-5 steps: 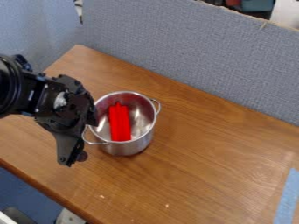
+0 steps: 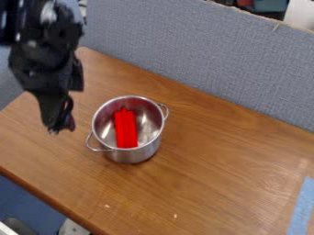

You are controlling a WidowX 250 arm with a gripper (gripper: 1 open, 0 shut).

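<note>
A steel pot [image 2: 145,147] with two wire handles stands on the wooden table [image 2: 233,174], left of the middle. Inside it lies a bright red elongated object [image 2: 125,129]. My black gripper [image 2: 57,123] hangs at the upper left, left of the pot and apart from it, its lower part blurred. I see nothing held, but the blur hides how its fingers stand.
A grey padded wall [image 2: 196,55] runs along the back of the table. The table's right half is clear, with a light blue strip [image 2: 302,207] near the right edge. The table's near left edge drops to a blue surface.
My gripper was lower, beside the pot's left handle, a second ago. It has moved up and to the left. The pot and red object have not visibly moved.
</note>
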